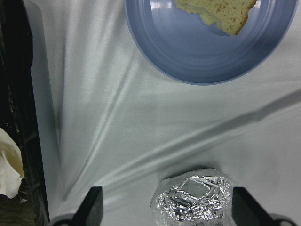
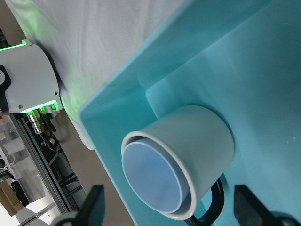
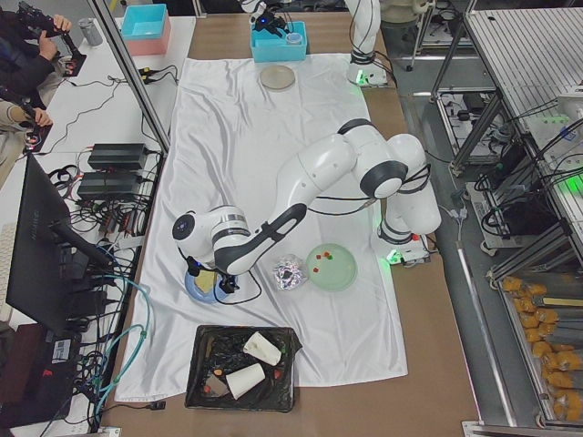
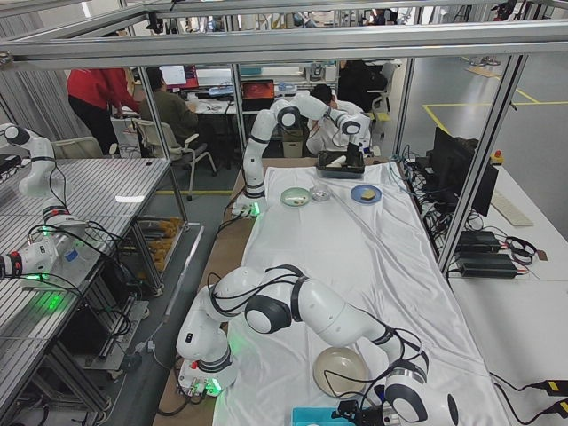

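Note:
My left gripper stands open above a crumpled foil ball [image 1: 193, 202], beside a blue plate [image 1: 202, 66] with a piece of yellow sponge-like food [image 1: 216, 12]. A black-lined tray [image 1: 26, 141] holding white paper items lies at its side. My right gripper is open over a cyan bin [image 2: 254, 84], where a white mug [image 2: 207, 141] with a black handle stands upright, a pale blue cup [image 2: 150, 174] nested in it.
A green plate [image 3: 332, 273] with small red bits lies right of the foil. A beige plate [image 4: 340, 373] sits near the cyan bin. The middle of the white cloth [image 4: 302, 240] is clear.

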